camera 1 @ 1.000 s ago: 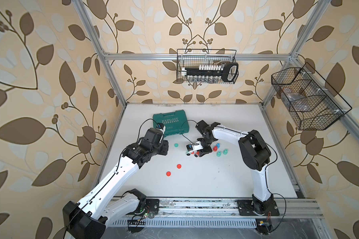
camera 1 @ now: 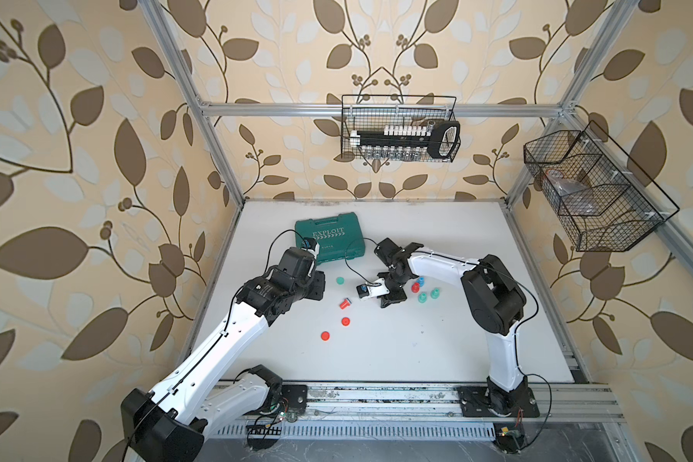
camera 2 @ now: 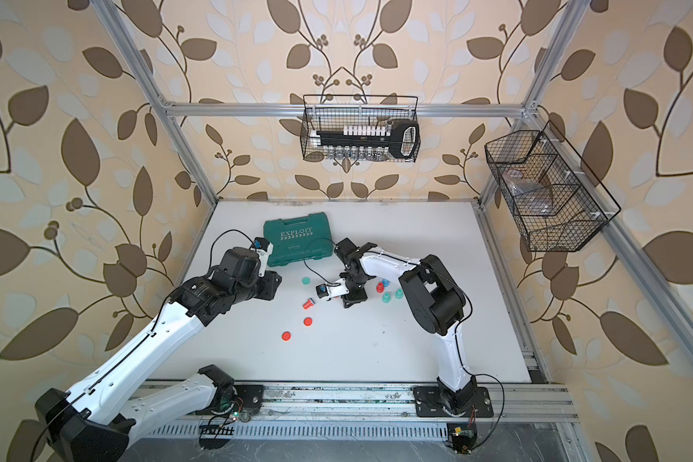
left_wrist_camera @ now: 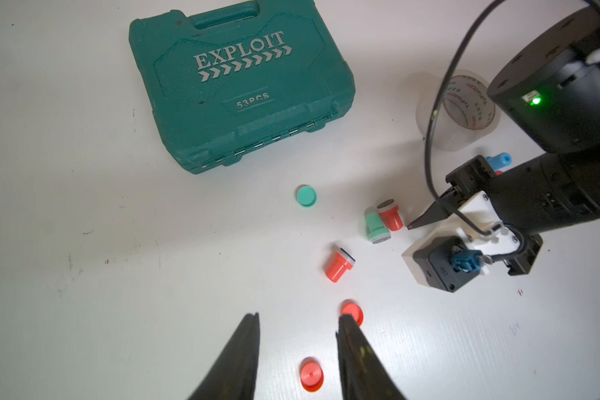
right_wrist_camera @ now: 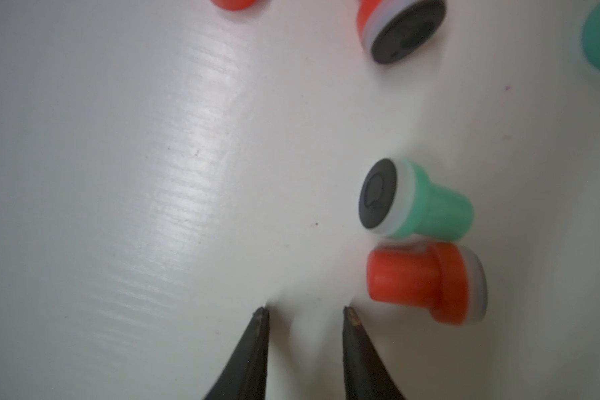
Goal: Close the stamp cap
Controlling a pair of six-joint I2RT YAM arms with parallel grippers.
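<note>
Three uncapped stamps lie on their sides mid-table. In the left wrist view, one red stamp (left_wrist_camera: pixel 340 264) lies apart, while a green stamp (left_wrist_camera: pixel 376 225) and a second red stamp (left_wrist_camera: pixel 390 214) lie close together. Loose caps are scattered nearby: a green cap (left_wrist_camera: pixel 306 196), a red cap (left_wrist_camera: pixel 352 313) and another red cap (left_wrist_camera: pixel 311 374). My right gripper is open low over the table, empty, with the red stamp (right_wrist_camera: pixel 413 276) of the close pair just beyond its right fingertip. Higher up on the left, my left gripper hangs open and empty.
In front of my right arm stand several small pieces, among them a red one (camera 1: pixel 415 287) and a green one (camera 1: pixel 435 293). A green tool case (camera 1: pixel 331 237) lies at the back, and a tape roll (left_wrist_camera: pixel 460 110) sits beside the right arm. The front table is clear.
A red stamp now lies in the open to the left of my right gripper; a second ago that spot was bare. The right arm has shifted slightly. My left arm looks unmoved.
</note>
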